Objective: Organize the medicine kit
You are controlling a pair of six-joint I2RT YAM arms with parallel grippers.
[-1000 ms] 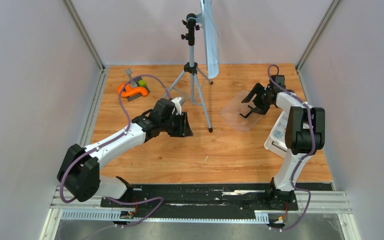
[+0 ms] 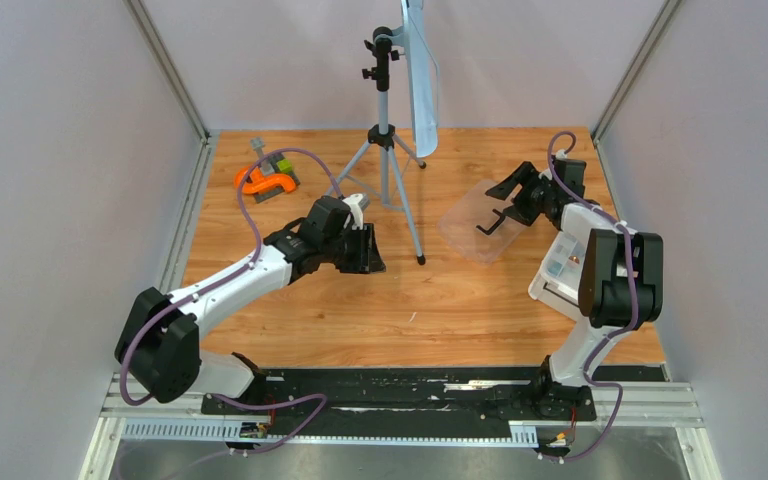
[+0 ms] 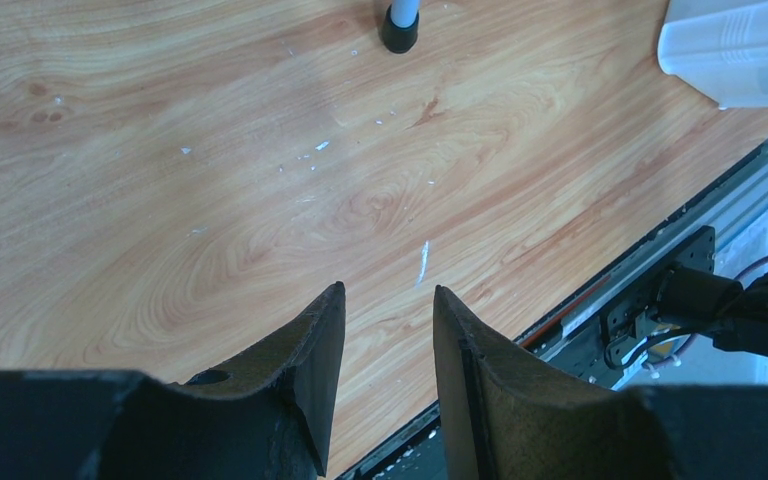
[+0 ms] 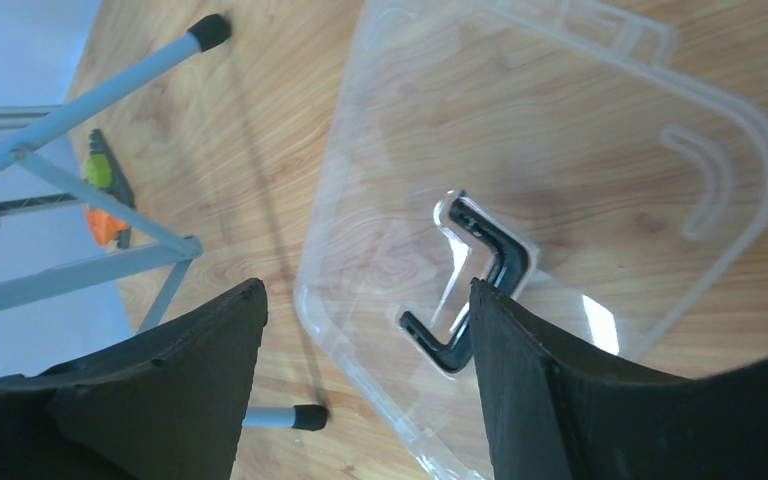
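A clear plastic lid (image 2: 468, 222) with a black handle (image 4: 505, 260) lies on the table right of the tripod. My right gripper (image 2: 507, 203) is over its right part, open, and nothing shows between its fingers. Right of the lid, partly covered by the right arm, stands the white medicine kit box (image 2: 550, 284) with pale items inside; its corner (image 3: 730, 55) shows in the left wrist view. My left gripper hangs over bare wood left of the tripod's front foot, its fingers apart and empty.
A tripod (image 2: 382, 135) stands mid-table, legs spread, one foot near the lid. Orange, green and grey tools (image 2: 268, 180) lie at the back left. The front middle of the table (image 2: 400, 315) is clear apart from a small white mark.
The right arm has shifted a little to the right, its gripper staying over the lid. The lid has slid very slightly to the left. My left arm looks unmoved.
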